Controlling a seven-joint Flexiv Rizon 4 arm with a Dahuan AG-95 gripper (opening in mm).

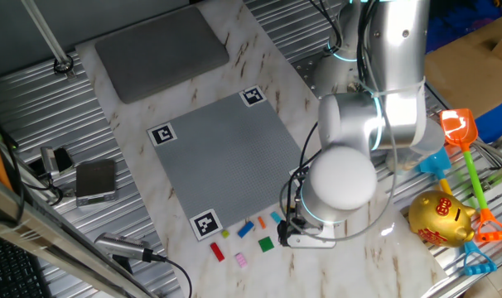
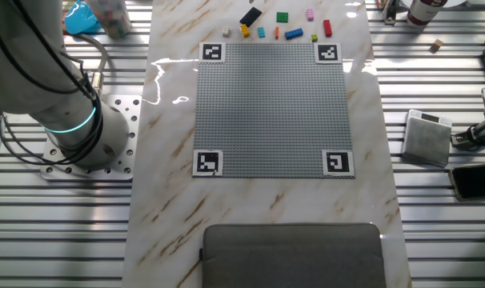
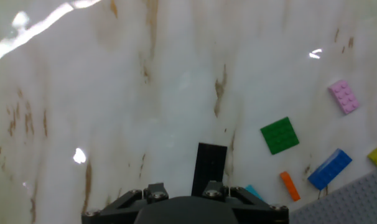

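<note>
My gripper shows at the bottom edge of the wrist view, its two fingertips apart with no object visible between them. Just ahead of it a black brick (image 3: pixel 208 165) lies flat on the marble table, its near end hidden behind the gripper. To the right lie a green brick (image 3: pixel 280 135), an orange one (image 3: pixel 289 186), a blue one (image 3: pixel 330 169), a pink one (image 3: pixel 344 97) and a light blue one (image 3: pixel 253 191), partly covered. Exterior view 2 also shows a yellow brick (image 2: pixel 245 30), a pale grey brick (image 2: pixel 226 32) and a red brick (image 2: pixel 327 29).
A grey studded baseplate (image 2: pixel 270 108) with corner markers lies bare beside the brick row. Beyond it rests a dark grey pad (image 2: pixel 292 256). A gold piggy bank (image 1: pixel 441 218) and toy shovels (image 1: pixel 473 178) stand off the table's side. Marble around the bricks is clear.
</note>
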